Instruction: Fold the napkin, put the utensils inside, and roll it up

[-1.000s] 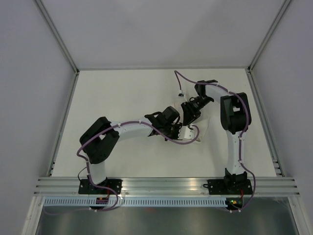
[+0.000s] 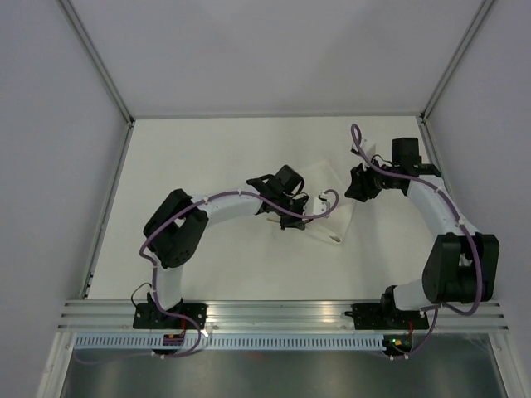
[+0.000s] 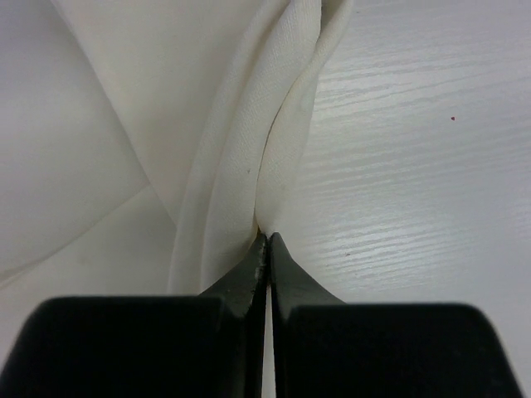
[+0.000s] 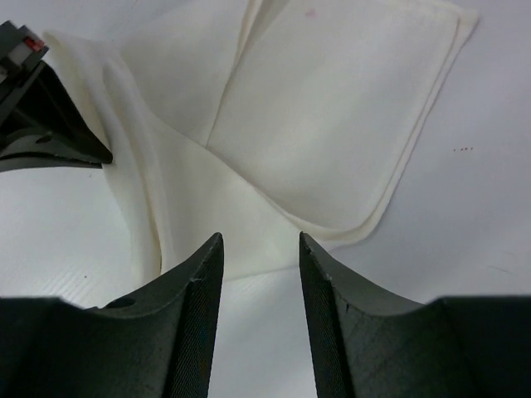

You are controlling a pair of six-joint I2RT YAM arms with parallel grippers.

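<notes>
The cream napkin (image 2: 326, 177) lies on the white table, partly folded over, with a raised fold along one edge. In the left wrist view that fold (image 3: 286, 145) narrows down to the tips of my left gripper, which is shut with the cloth's edge pinched there. From the right wrist view, the left fingers (image 4: 79, 151) touch the napkin's left edge. My right gripper is open above the napkin's border, nothing between its fingers. In the top view it hangs at the napkin's right side. No utensils can be made out.
Bare white table (image 2: 199, 149) spreads to the left and back, and in front of the napkin. The left arm (image 2: 220, 209) reaches over the table to the napkin's left side. Purple cables (image 2: 465, 224) loop along both arms.
The right gripper has moved right, from over the napkin's middle to its right side, with its arm swung outward. My left gripper has shifted only slightly.
</notes>
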